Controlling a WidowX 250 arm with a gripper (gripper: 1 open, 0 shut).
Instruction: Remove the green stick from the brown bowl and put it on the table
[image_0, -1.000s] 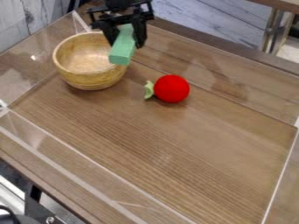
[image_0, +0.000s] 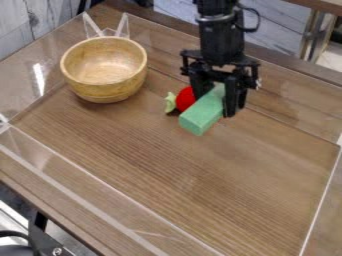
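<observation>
Held tilted in the air is the green stick (image_0: 202, 114), with my black gripper (image_0: 211, 92) shut on its upper end. It is in front of part of the red object and clear of the bowl, to the bowl's right. The fingertips are partly hidden where they meet the stick. The brown bowl (image_0: 104, 68) stands at the upper left of the table (image_0: 167, 185), and no object shows inside it.
A red round thing with a green top (image_0: 187, 98) sits on the table just behind and left of the stick. Bare table spreads across the front and right. Raised edges border the left and back.
My gripper has carried the green stick from above the bowl's right side to the right, past the red object. The bowl and red object have stayed put.
</observation>
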